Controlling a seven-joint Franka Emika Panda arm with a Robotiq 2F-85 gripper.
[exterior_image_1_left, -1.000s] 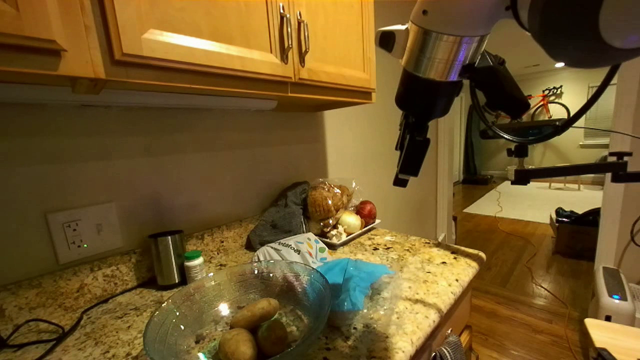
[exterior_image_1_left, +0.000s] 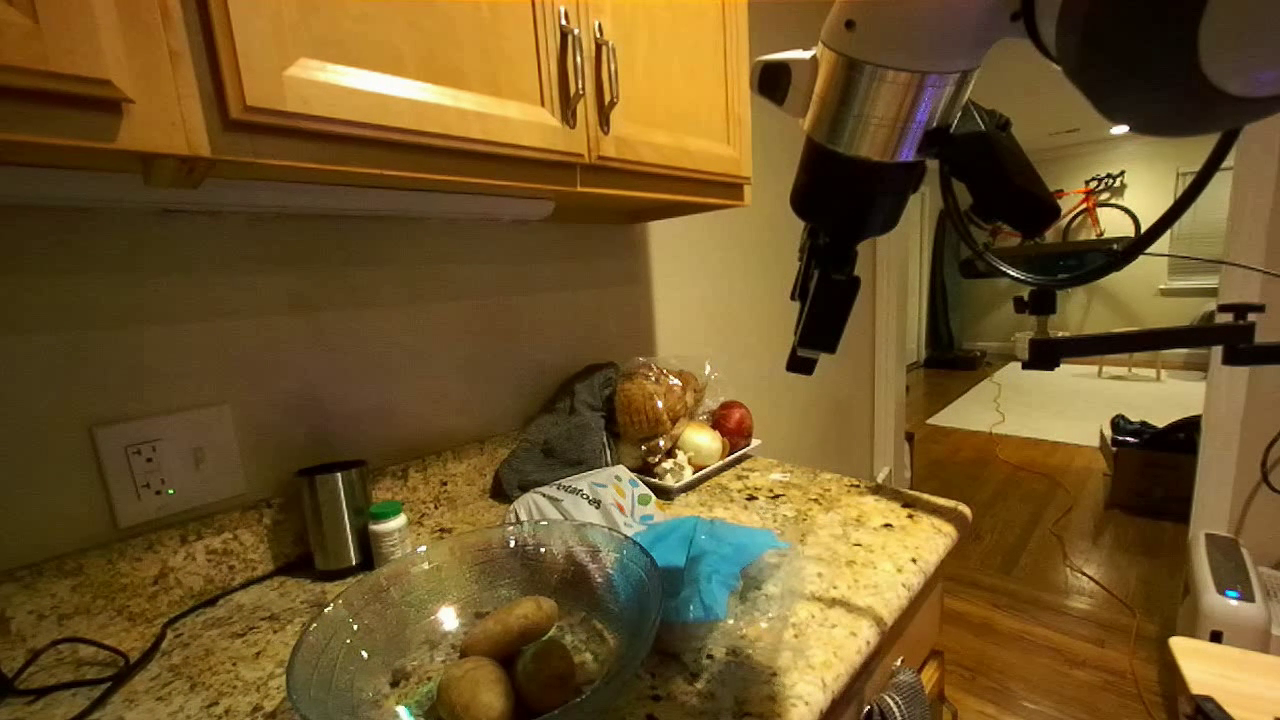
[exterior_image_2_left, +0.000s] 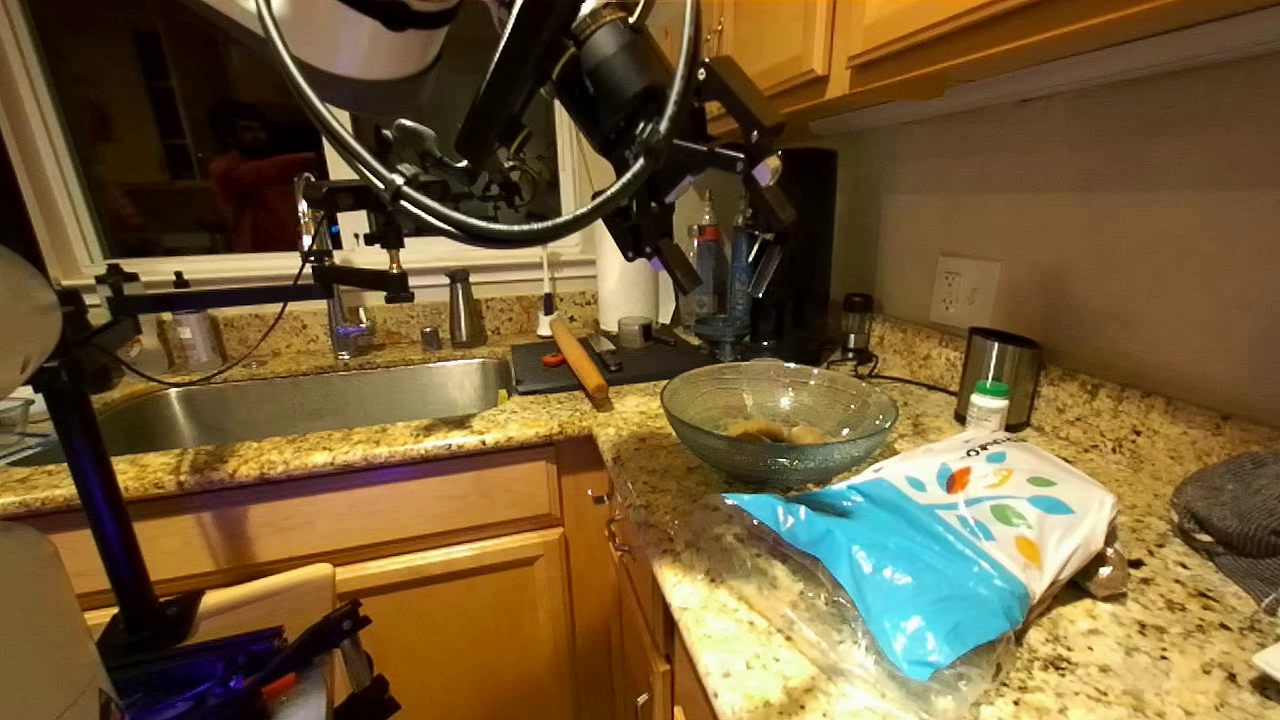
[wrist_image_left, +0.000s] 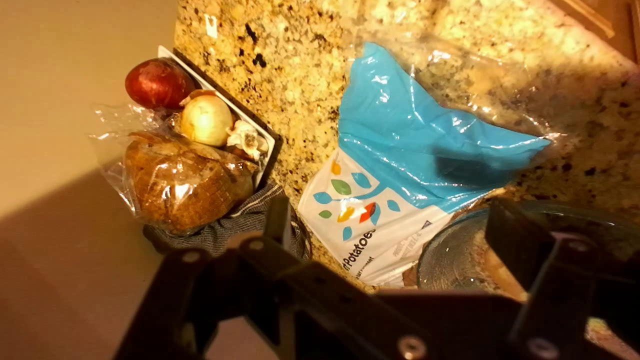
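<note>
My gripper (exterior_image_2_left: 725, 278) hangs high above the counter, its two fingers spread wide; in the wrist view nothing lies between the fingertips. It stands open, clear of every object. On the granite below lies a blue and white potato bag (wrist_image_left: 414, 162) with a leaf print and a clear plastic end. Beside the bag is a glass bowl (exterior_image_1_left: 360, 624). Several potatoes (exterior_image_1_left: 512, 626) rest together inside this bowl. Only part of the bowl shows in the wrist view, where a dark finger (wrist_image_left: 519, 243) covers some of it.
A white tray (wrist_image_left: 264, 147) holds bagged bread (wrist_image_left: 186, 180), a yellow onion (wrist_image_left: 205, 119), a red onion (wrist_image_left: 157, 84) and garlic. A dark cloth (exterior_image_1_left: 560, 432), a steel canister (exterior_image_1_left: 336, 516) and a green-capped bottle (exterior_image_1_left: 389, 534) stand near the wall. Cabinets (exterior_image_1_left: 396, 72) overhang the counter.
</note>
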